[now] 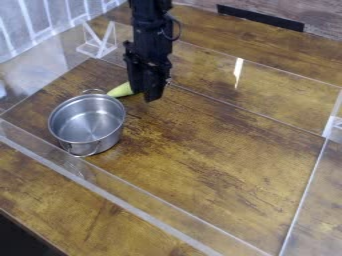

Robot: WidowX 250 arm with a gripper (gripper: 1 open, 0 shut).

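My black gripper (146, 80) is low over the wooden table, just behind and right of the steel pot. A pale yellow-green elongated object (119, 90) lies at the gripper, its left end showing and the rest hidden by the gripper. The fingers look close around it, but are too small and dark to tell clearly whether they grip it. The steel pot (86, 124) with loop handles sits at the left, apart from the gripper.
Clear acrylic walls (329, 125) border the work area. The middle and right of the wooden table (221, 160) are bare. A white railing stands at the back left.
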